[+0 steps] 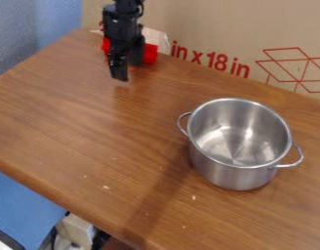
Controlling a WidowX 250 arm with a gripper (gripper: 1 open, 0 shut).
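Note:
My black gripper [120, 66] is at the back of the wooden table [85, 127], open, in front of a red object [147, 51] near the back edge. The gripper partly hides the red object, and I cannot tell whether they touch. A steel pot [238, 146] with two side handles stands upright at the right.
A cardboard panel [254, 44] with red printing rises behind the table. A blue surface [20, 200] lies beyond the table's left edge. The middle and front left of the table are clear.

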